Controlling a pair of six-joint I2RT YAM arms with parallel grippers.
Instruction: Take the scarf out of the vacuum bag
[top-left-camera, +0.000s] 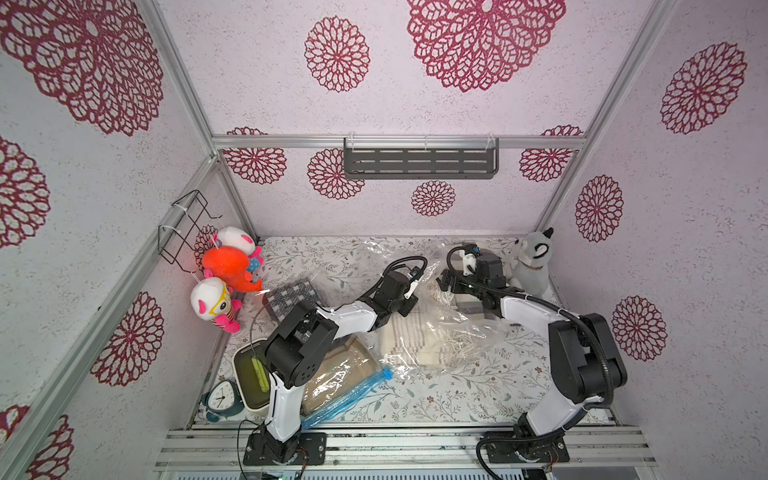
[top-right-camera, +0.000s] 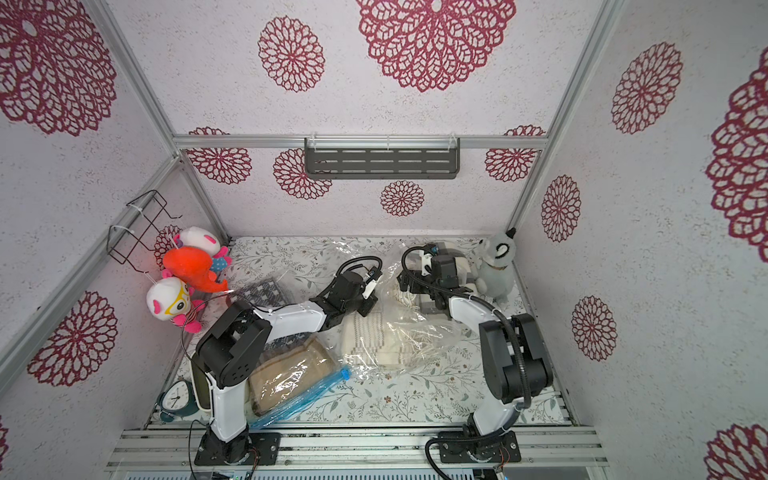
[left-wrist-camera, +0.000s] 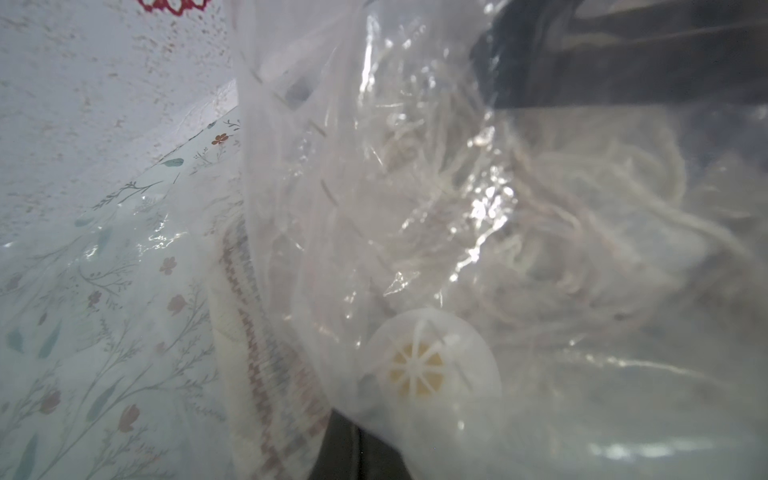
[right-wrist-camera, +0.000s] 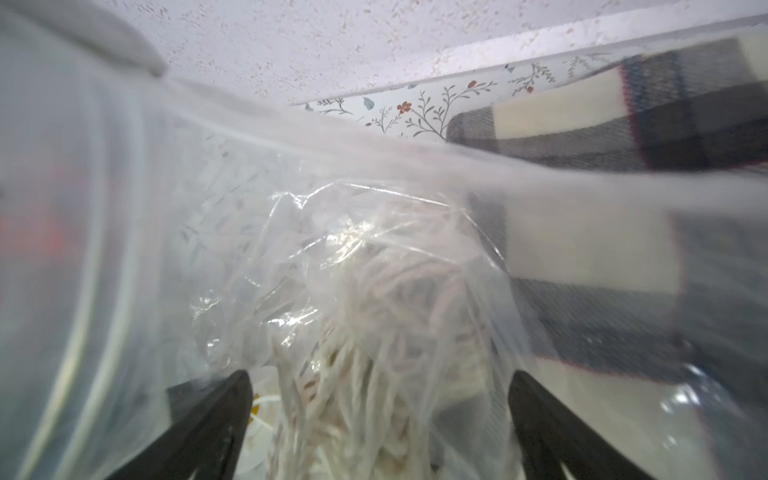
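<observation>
A clear vacuum bag (top-left-camera: 448, 328) with a cream scarf (top-left-camera: 408, 340) inside lies in the middle of the table. My left gripper (top-left-camera: 408, 304) is over its left part, shut; in the left wrist view plastic fills much of the frame around the valve (left-wrist-camera: 432, 360), and whether any is between the fingers is unclear. My right gripper (top-left-camera: 448, 284) is open at the upper right of the bag, with plastic and cream fringe (right-wrist-camera: 368, 384) between or just beyond its fingers. A plaid cloth (right-wrist-camera: 584, 248) lies behind the plastic.
A bagged brown item (top-left-camera: 336, 376), a dark checked bag (top-left-camera: 292, 300), a container (top-left-camera: 252, 388) and a clock (top-left-camera: 222, 397) are at left. Plush toys (top-left-camera: 232, 268) stand at back left, a grey plush (top-left-camera: 529, 268) at back right. The front right table is fairly clear.
</observation>
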